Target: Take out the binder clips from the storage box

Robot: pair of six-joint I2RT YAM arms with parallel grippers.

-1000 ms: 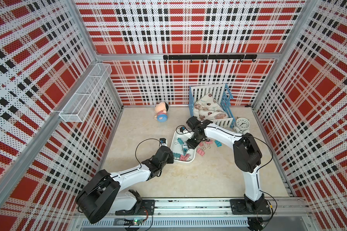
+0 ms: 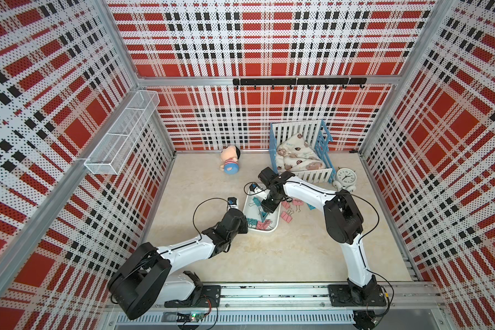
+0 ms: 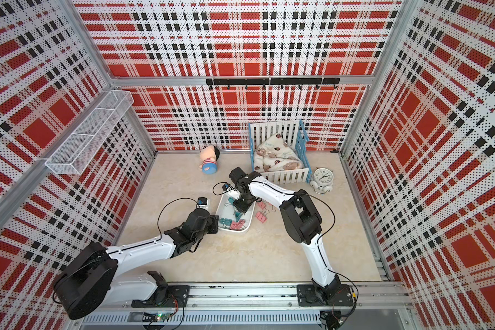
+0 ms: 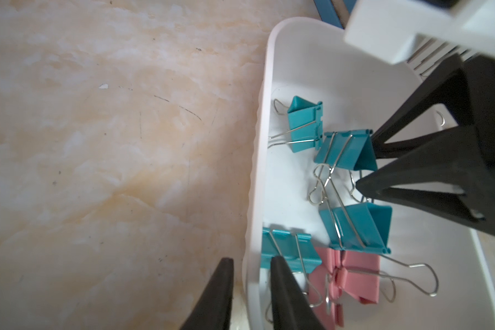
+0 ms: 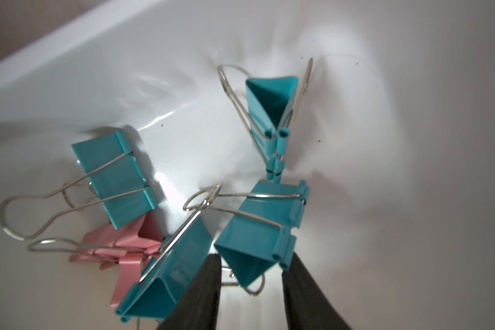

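Observation:
The white storage box (image 4: 256,137) holds several teal and pink binder clips. My right gripper is inside it, open, its fingertips at either side of the near end of a teal clip (image 5: 258,217). A second teal clip (image 5: 272,101) stands beyond that one. To the left lie another teal clip (image 5: 176,264), a flat teal clip (image 5: 115,178) and pink clips (image 5: 118,242). My left gripper is part open at the box's left wall, its blurred fingers straddling the rim with gaps beside it.
Several pink clips (image 2: 287,215) and a teal clip (image 2: 311,206) lie on the table right of the box. A toy crib (image 2: 308,174) stands behind, a white clock (image 2: 346,177) at right, a doll (image 2: 230,159) at back left. The front table is clear.
The right gripper has moved left and deeper over the box, covering more of the clips there. The left arm looks unmoved.

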